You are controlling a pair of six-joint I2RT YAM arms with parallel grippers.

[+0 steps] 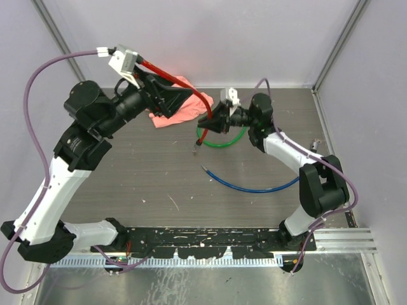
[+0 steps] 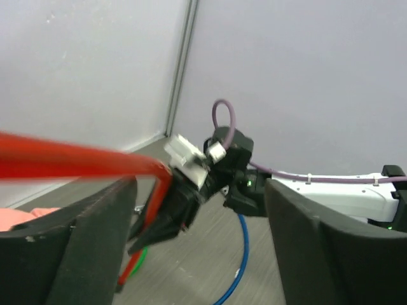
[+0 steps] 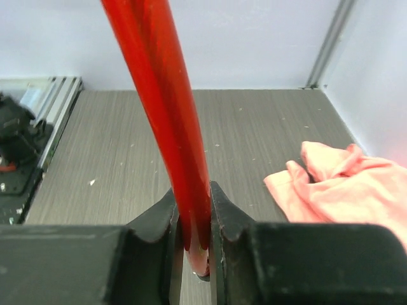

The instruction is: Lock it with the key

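Observation:
A long red tube (image 1: 172, 76) spans both arms, its upper end by the left hand and its lower part bent down. My right gripper is shut on this tube near the lower end, above the table. My left gripper (image 1: 178, 101) hangs high at the upper left; its fingers (image 2: 82, 235) stand apart in the left wrist view, with open space between them. There the red tube (image 2: 76, 159) crosses above the left finger and bends down to the right hand. No key or lock can be made out.
A green hose (image 1: 219, 145) lies coiled near the right gripper. The blue hose (image 1: 245, 189) curves over the table toward the right arm. Pink cloth (image 1: 184, 114) lies at the back. Table space at front left is clear.

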